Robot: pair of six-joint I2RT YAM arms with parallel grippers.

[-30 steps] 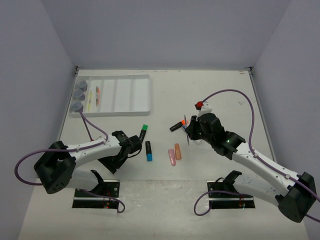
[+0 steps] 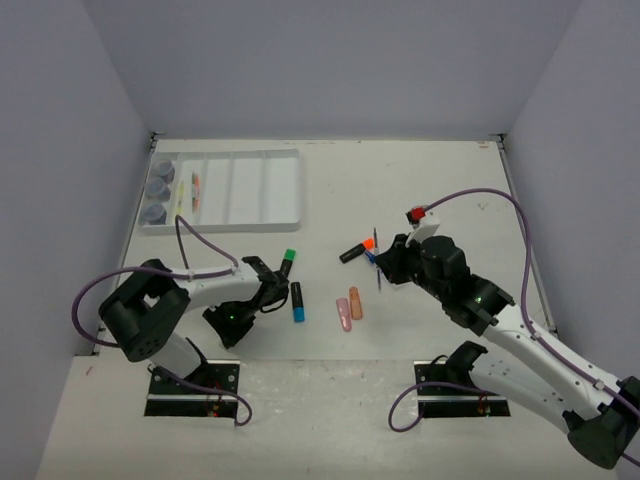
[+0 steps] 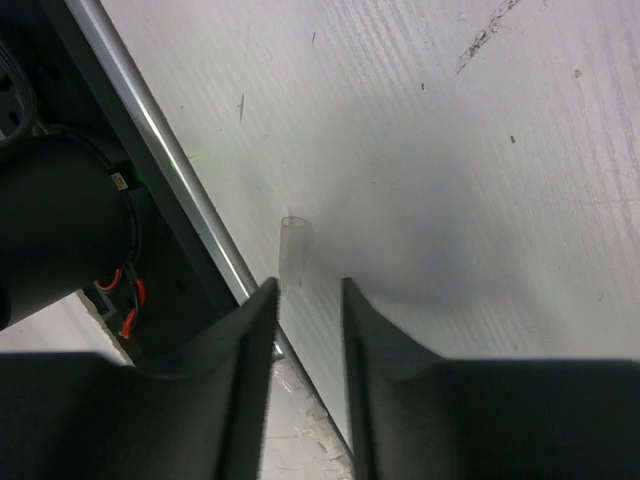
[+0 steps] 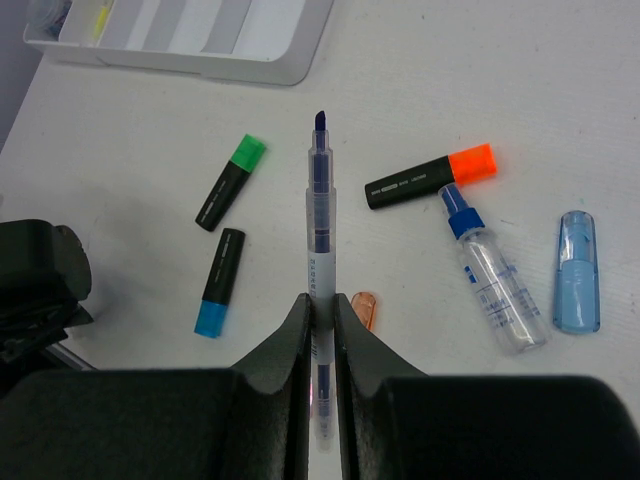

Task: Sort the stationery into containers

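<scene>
In the right wrist view, my right gripper is shut on a slim clear-bodied pen (image 4: 321,215), its dark blue tip pointing away. From above, that pen (image 2: 377,245) shows at the right gripper's fingertips. My left gripper is open near the table's front-left edge, nothing held between its fingers. A small clear tube (image 3: 292,245), like a cap, lies on the table just beyond its fingertips. Markers lie loose: green-capped (image 4: 231,181), blue-ended (image 4: 220,283) and orange-capped (image 4: 430,176). The divided white tray (image 2: 298,190) stands at the back left with thin items in one section.
A clear spray bottle (image 4: 503,290) and a light blue stick (image 4: 577,290) lie under the right arm. Pink (image 2: 343,314) and orange-brown (image 2: 355,304) pieces lie at the front middle. Small round cups (image 2: 157,188) line the tray's left side. The back right table is clear.
The left arm has shifted right, its gripper staying low at the front left. The right arm has moved a little right and toward the front, carrying the pen.
</scene>
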